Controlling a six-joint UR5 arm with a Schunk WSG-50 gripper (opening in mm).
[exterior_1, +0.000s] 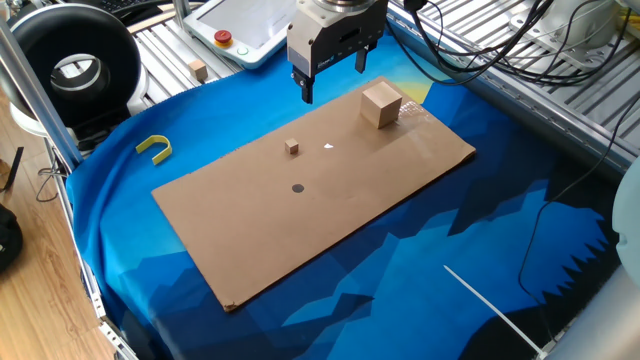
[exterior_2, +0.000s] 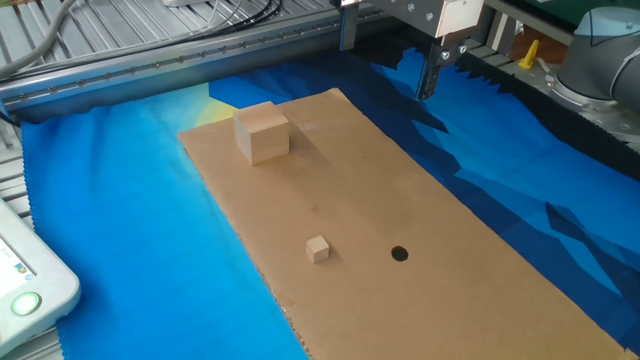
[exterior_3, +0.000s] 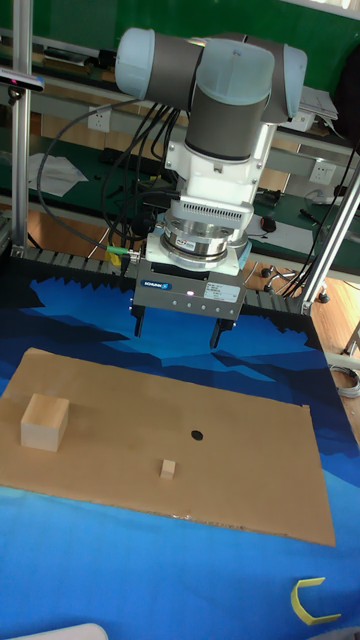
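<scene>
My gripper hangs in the air above the cardboard sheet, open, its two dark fingers wide apart and nothing between them. In exterior view 3 the gripper shows the same wide gap. A large wooden block stands near one end of the cardboard. Closer to the middle sits a small wooden cube, apart from the large block. A flat black disc or hole marks the cardboard beside the small cube; which of the two, I cannot tell. Exterior view 2 shows the large block and small cube both resting flat.
A yellow hook-shaped piece lies on the blue cloth off the cardboard. Beyond the cloth are another small wooden block and a tablet-like panel with a red button. Much of the cardboard is bare.
</scene>
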